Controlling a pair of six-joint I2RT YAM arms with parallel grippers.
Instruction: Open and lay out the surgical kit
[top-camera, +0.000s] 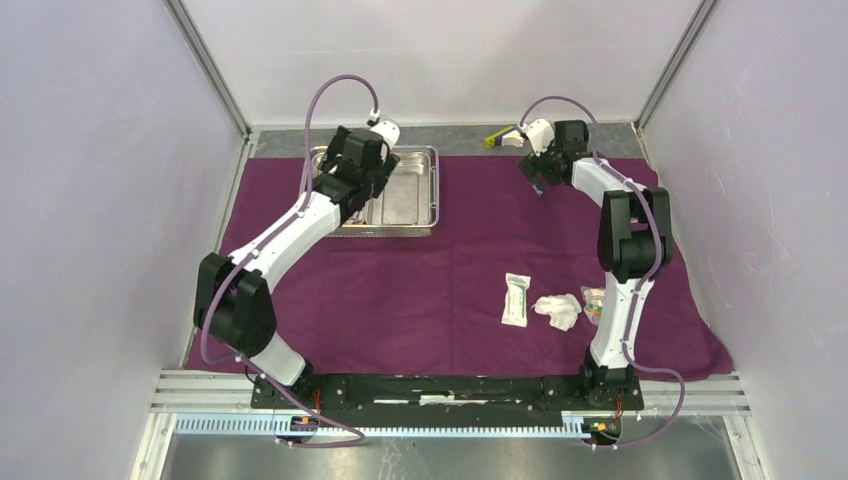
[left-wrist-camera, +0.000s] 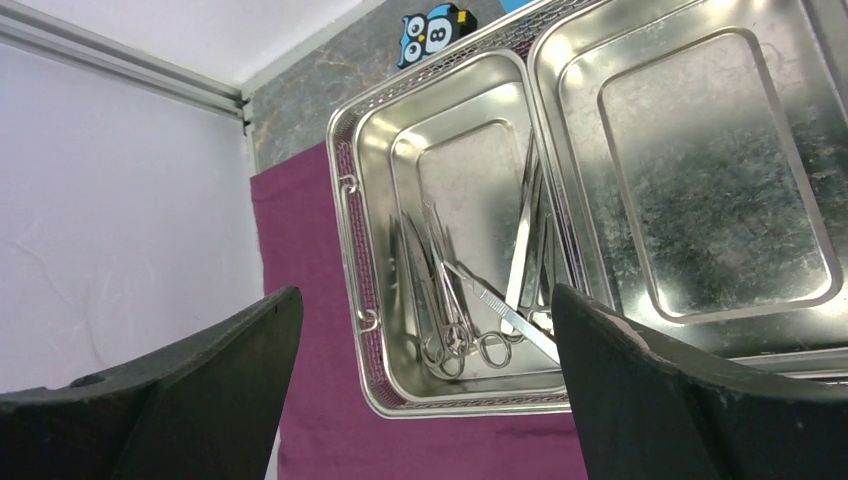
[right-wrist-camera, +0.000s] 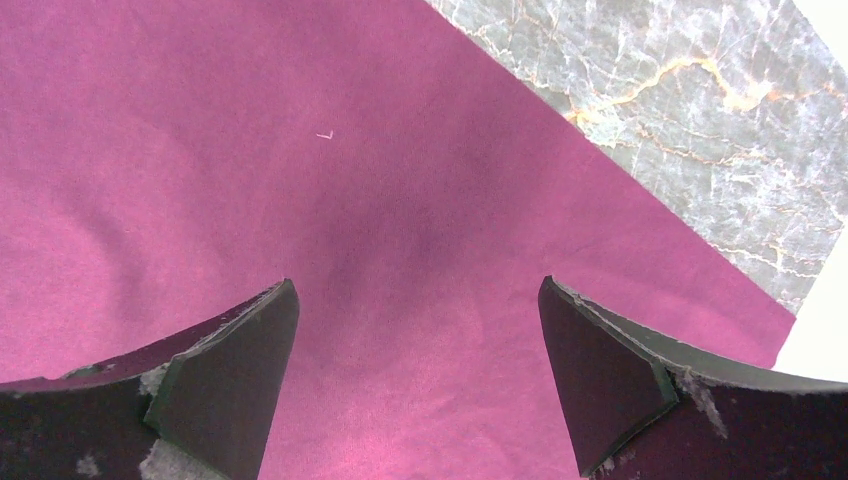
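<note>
The steel tray (top-camera: 437, 195) sits on the purple cloth (top-camera: 380, 310) at the back left. In the left wrist view, several scissor-like instruments (left-wrist-camera: 455, 330) and a scalpel-like tool (left-wrist-camera: 510, 325) lie in its left compartment, while the right compartment (left-wrist-camera: 710, 160) is bare. Over that left compartment hangs my left gripper, open, its fingers wide apart with nothing held between them. My right gripper is open and empty above bare cloth at the back right. A flat white packet (top-camera: 515, 300), a white gauze bundle (top-camera: 557, 310) and a clear bag (top-camera: 593, 304) lie at the front right.
An owl-shaped block (left-wrist-camera: 437, 33) stands on the grey strip behind the tray. A yellow-green item (top-camera: 498, 136) and a white one (top-camera: 512, 140) lie at the back near my right gripper. The cloth's middle and front left are free.
</note>
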